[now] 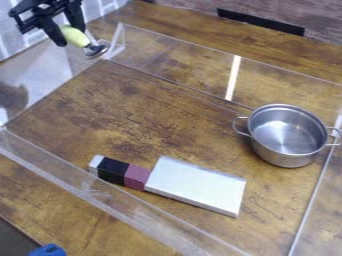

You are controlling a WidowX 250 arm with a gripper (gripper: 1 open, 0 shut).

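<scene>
My black gripper [64, 27] is at the upper left, shut on a pale yellow-green object [76, 36] with a silvery end hanging toward the lower right, held near the tray's back left corner. A steel pot [285, 136] with two handles stands at the right. A cleaver [191, 187] with a black and purple handle lies at the front.
A clear-walled tray [54, 154] surrounds a wooden surface, its middle bare. A white strip [233, 77] runs near the back. A blue object [48, 249] is at the bottom left, outside the tray.
</scene>
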